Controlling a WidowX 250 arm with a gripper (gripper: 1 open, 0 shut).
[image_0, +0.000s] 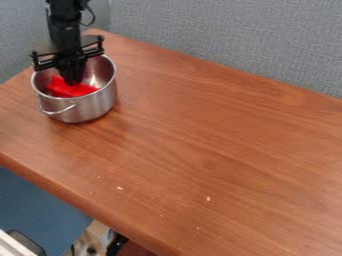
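Note:
A steel pot (94, 106) with a wire handle stands at the left of the wooden table. My black gripper (70, 76) reaches down into it from above, its fingertips low inside. A red object (78, 91) lies in the pot below the gripper. The fingers look drawn together, but whether anything is between them is hidden by the gripper and the pot.
The wooden table (227, 140) is clear to the right of the pot. A grey padded wall is at the back. The table's left edge drops to a blue floor, with some equipment at the bottom left.

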